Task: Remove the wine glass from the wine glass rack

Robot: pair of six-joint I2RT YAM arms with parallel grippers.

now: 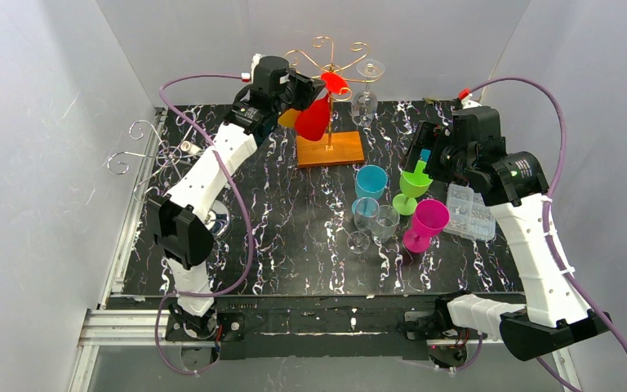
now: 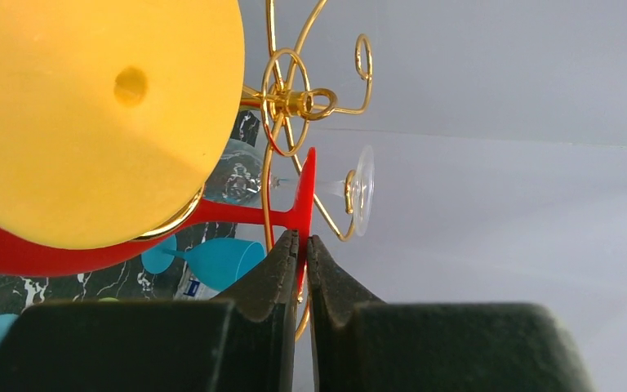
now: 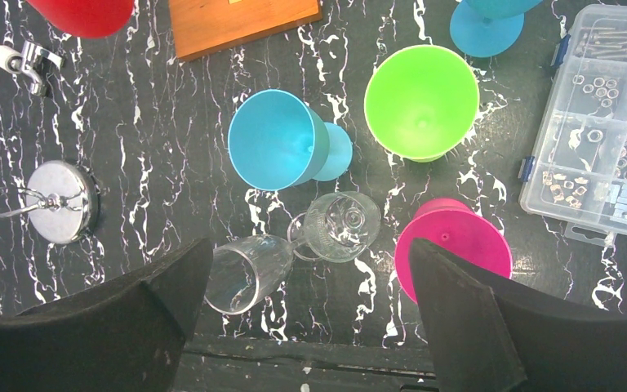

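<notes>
The gold rack (image 1: 331, 151) stands at the back on a wooden base. A red wine glass (image 1: 313, 119) hangs upside down from it, and my left gripper is shut on the edge of its red foot (image 2: 306, 188). A yellow glass (image 2: 90, 114) fills the upper left of the left wrist view. A clear glass (image 1: 364, 106) also hangs on the rack, to the right. My right gripper is open over the table, nothing between its fingers.
Several loose glasses, among them a green (image 3: 422, 102) and a pink one (image 3: 473, 245), stand or lie at centre right, beside a parts box (image 1: 471, 214). A silver rack (image 3: 61, 216) is at the left. The front-left middle is fairly clear.
</notes>
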